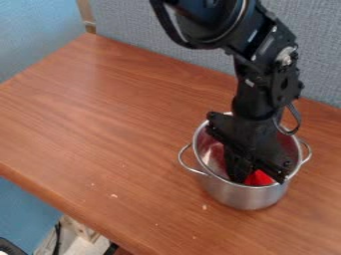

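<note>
A steel pot with two wire handles stands on the wooden table at the right. My black gripper reaches down inside the pot from above. A red object lies in the pot, mostly hidden behind the gripper. I cannot tell whether the fingers are open or shut on it.
The left and middle of the table are clear. A grey padded wall runs behind the table. The table's left edge drops to a blue floor, with a cable and a light wooden frame at the bottom left.
</note>
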